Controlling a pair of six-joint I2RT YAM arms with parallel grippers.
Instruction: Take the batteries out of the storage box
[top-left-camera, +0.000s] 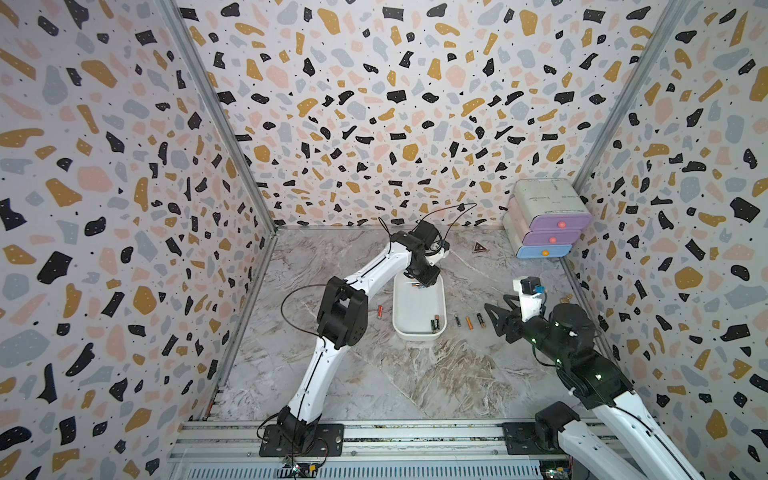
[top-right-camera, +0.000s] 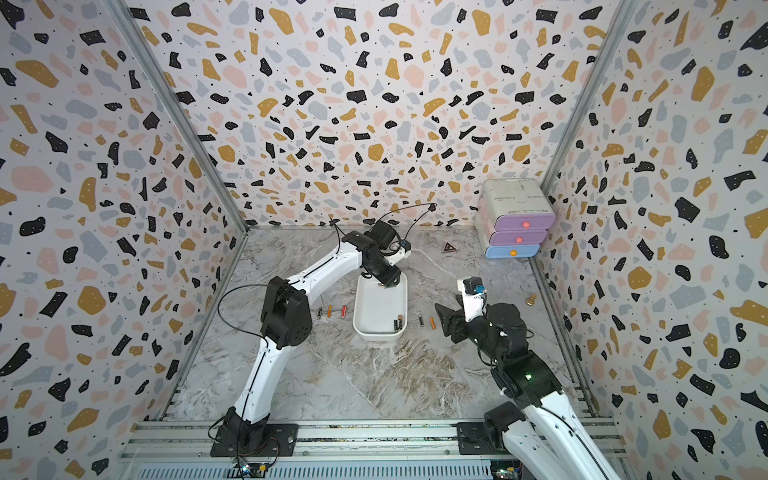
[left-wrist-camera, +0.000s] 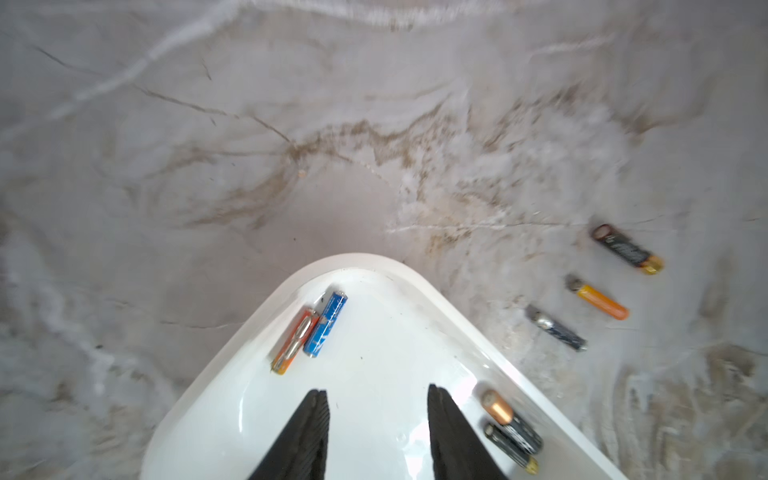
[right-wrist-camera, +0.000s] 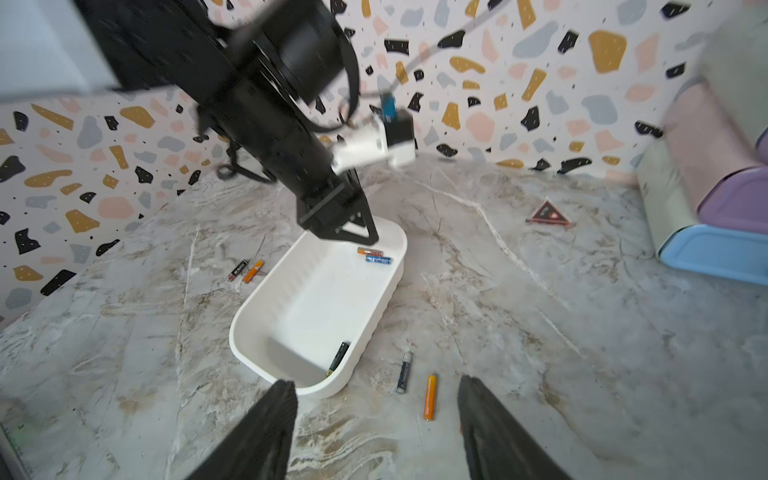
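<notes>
The white storage box (top-left-camera: 417, 304) stands mid-table. At one end lie a blue battery (left-wrist-camera: 325, 323) and a red-orange battery (left-wrist-camera: 293, 341), side by side. Along one long side, two darker batteries (left-wrist-camera: 512, 424) lie together. My left gripper is over the box near that first pair, fingers apart with nothing visible between them. My right gripper is open at the right of the table, above the surface and empty.
Loose batteries (left-wrist-camera: 598, 297) lie outside the box on both sides. A stacked drawer unit (top-left-camera: 544, 216) stands back right, a small red triangle (right-wrist-camera: 549, 213) near it. The front table is clear.
</notes>
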